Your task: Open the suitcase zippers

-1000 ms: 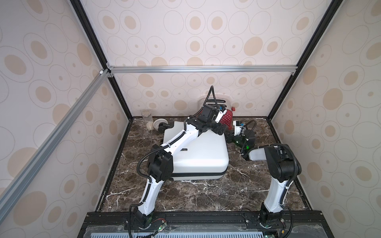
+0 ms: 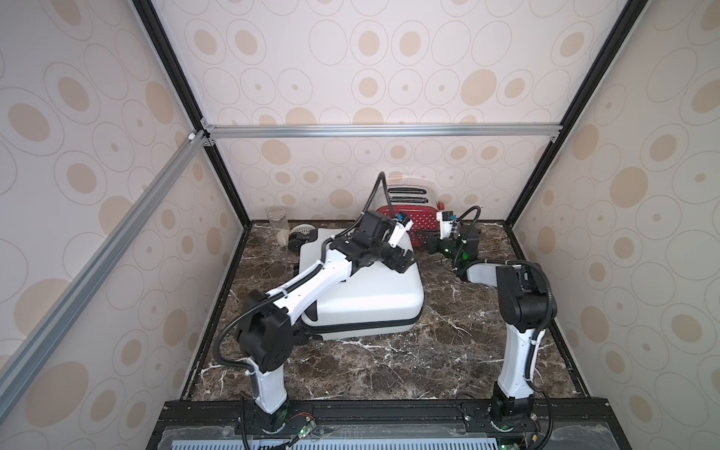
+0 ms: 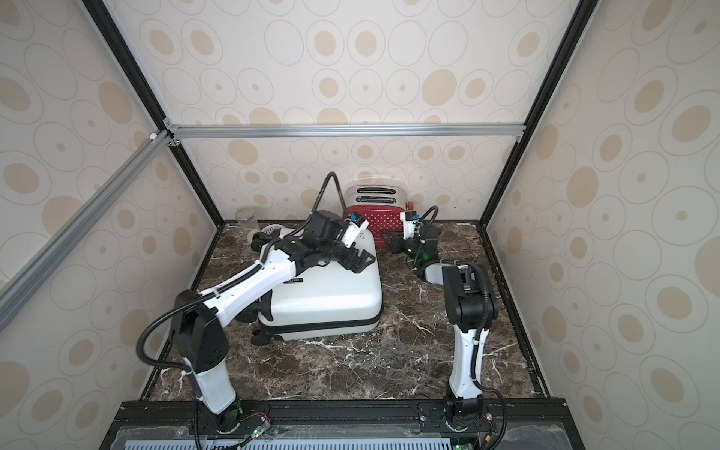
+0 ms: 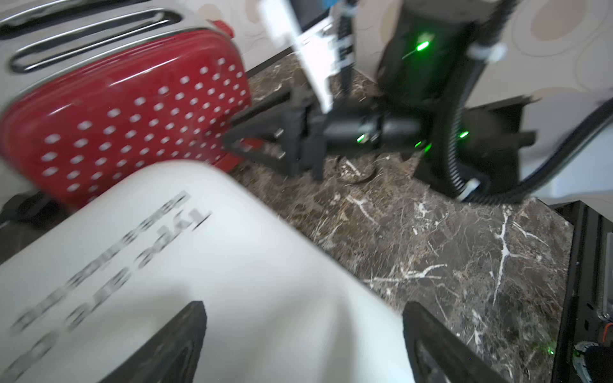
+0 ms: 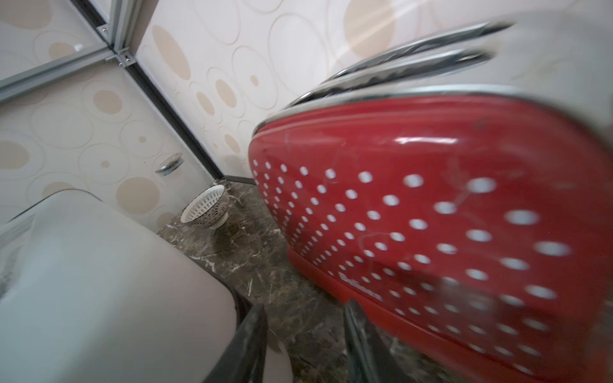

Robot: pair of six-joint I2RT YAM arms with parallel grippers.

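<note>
The white suitcase (image 2: 367, 296) lies flat on the marble table, a dark zipper band (image 2: 363, 327) running along its front side. Over its far right part hangs my left gripper (image 2: 399, 259); in the left wrist view its fingers (image 4: 175, 348) stand wide apart above the white lid. My right gripper (image 2: 427, 241) is past the suitcase's far right corner, in front of the toaster. In the right wrist view its fingers (image 5: 250, 344) are part open, with only tabletop showing between them and the suitcase corner (image 5: 159, 319) beside the left finger. I see no zipper pulls clearly.
A red dotted toaster (image 5: 408, 236) stands close behind the right gripper. At the back left are a white basket (image 5: 204, 207) and a clear jar (image 2: 277, 219). Bare table (image 2: 457, 337) lies right of the suitcase and in front.
The left arm has swung left and its gripper shifted slightly left. The suitcase has slid a little left. The right gripper is now a little farther from the corner.
</note>
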